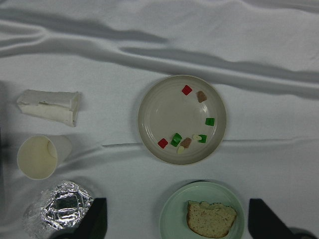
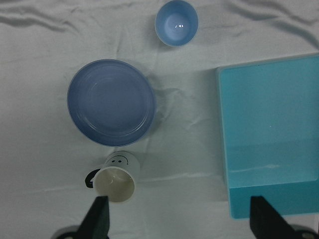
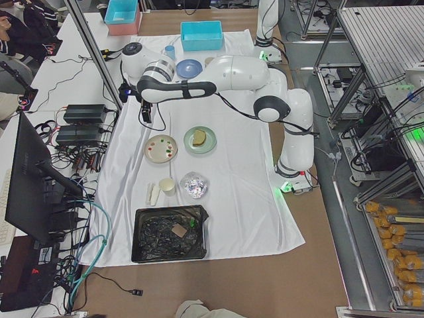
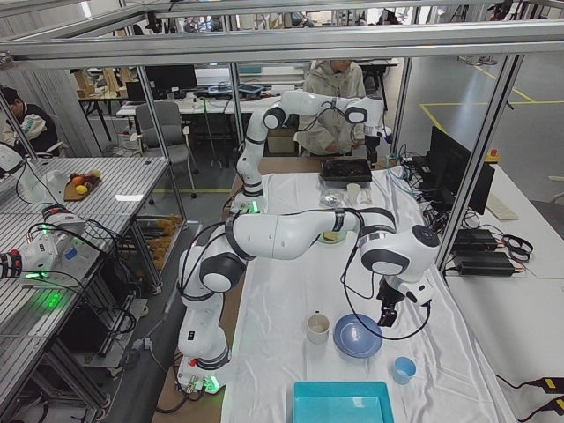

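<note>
In the left wrist view a beige plate [image 1: 182,119] holds red, green and brown bits; a green plate [image 1: 174,214] holds bread [image 1: 211,219]. A cup [image 1: 37,159], a wrapped packet [image 1: 47,104] and a foil ball [image 1: 65,209] lie left. My left gripper hangs open above them. In the right wrist view a blue plate [image 2: 112,102], small blue cup [image 2: 176,22], smiley mug [image 2: 114,179] and turquoise bin [image 2: 269,134] sit under my right gripper, also open.
A black-lined tray [image 3: 169,235] sits at the near table end. A monitor [image 3: 40,185], cables and electronics line the left. The white cloth has free room between the two groups of dishes.
</note>
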